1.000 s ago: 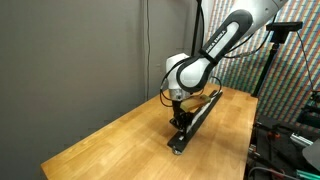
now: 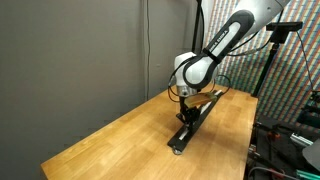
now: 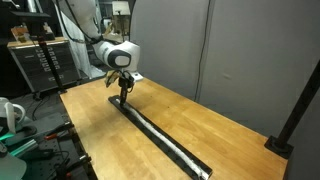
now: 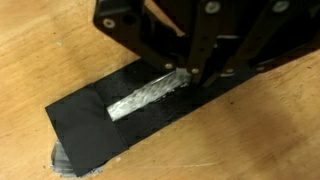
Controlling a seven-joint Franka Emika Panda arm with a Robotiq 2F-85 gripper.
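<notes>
A long black strip (image 3: 165, 140) with a silvery band (image 4: 145, 97) along its middle lies on the wooden table. My gripper is low over this band, its fingertips close together at a small grey piece that is hard to make out. In exterior view 1 the gripper (image 2: 186, 119) points down at the strip, some way in from its near end. A black flap (image 4: 83, 125) covers the strip's end in the wrist view, and a silvery bit (image 4: 62, 160) sticks out beyond it.
Bare wooden table (image 2: 110, 140) spreads widely to the left of the strip in exterior view 1. A grey partition (image 2: 80, 70) stands behind. Black stands and cables are at the table's far right edge.
The arm has moved to the right in exterior view 1, along the strip and away from its near end. The strip appears to lie where it was.
</notes>
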